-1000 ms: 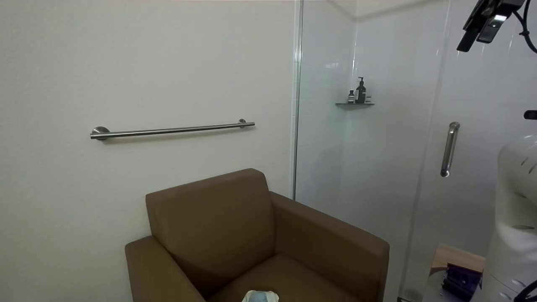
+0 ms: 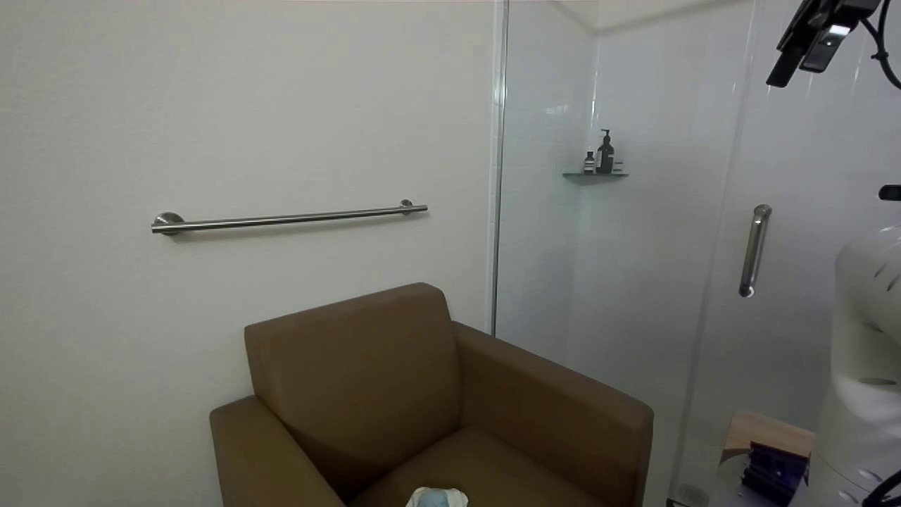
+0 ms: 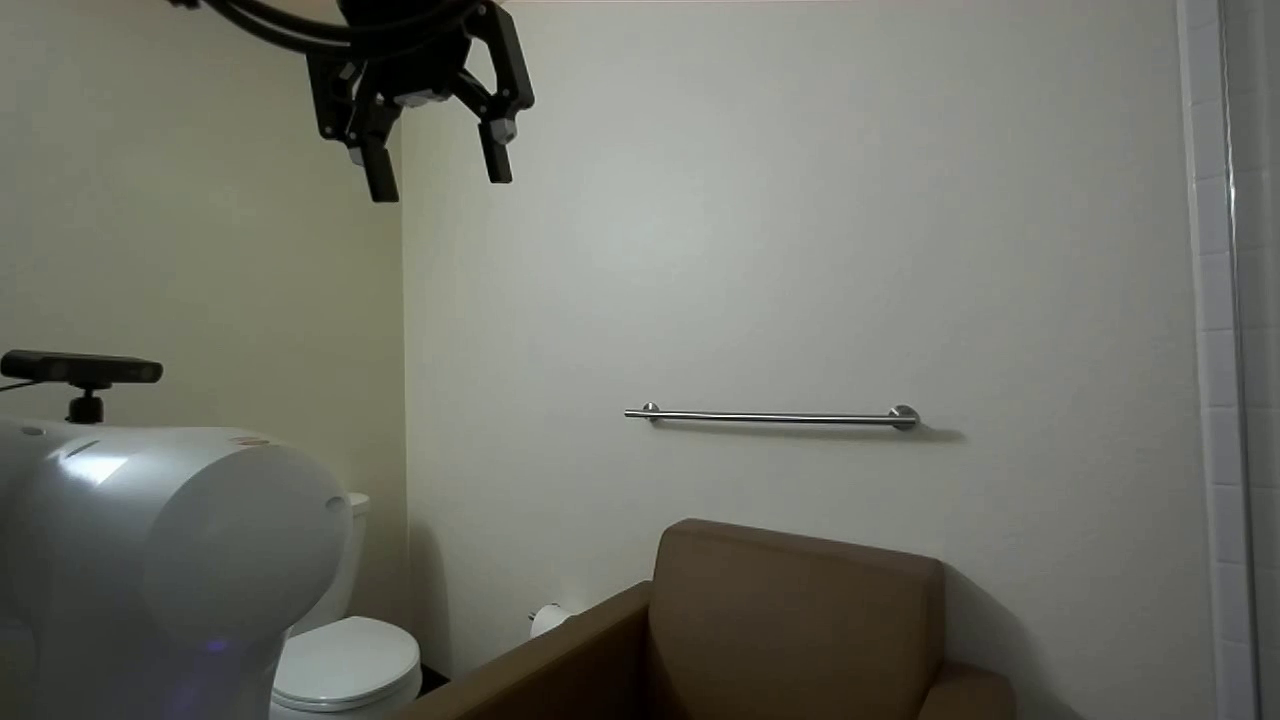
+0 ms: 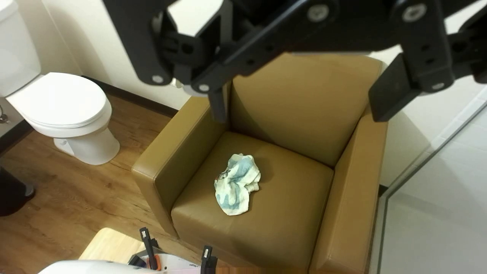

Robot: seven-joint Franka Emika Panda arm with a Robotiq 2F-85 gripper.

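A crumpled white and blue-green cloth (image 4: 236, 182) lies on the seat of the brown armchair (image 4: 283, 219), left of the seat's middle in the wrist view. Only its top edge (image 2: 436, 498) shows at the bottom of exterior view 1, and exterior view 2 does not show it. High above the chair, my gripper (image 3: 439, 180) stands open, its fingers pointing down with nothing between them. In the wrist view, the gripper has its two fingers wide apart, well clear of the cloth. A metal towel bar (image 2: 291, 220) is fixed to the wall behind the chair.
The chair's armrests (image 4: 175, 141) rise on both sides of the seat. A glass shower door (image 2: 642, 296) stands to the right, with a handle (image 2: 754, 251). A toilet (image 4: 68, 105) is to the left. Open air lies between gripper and seat.
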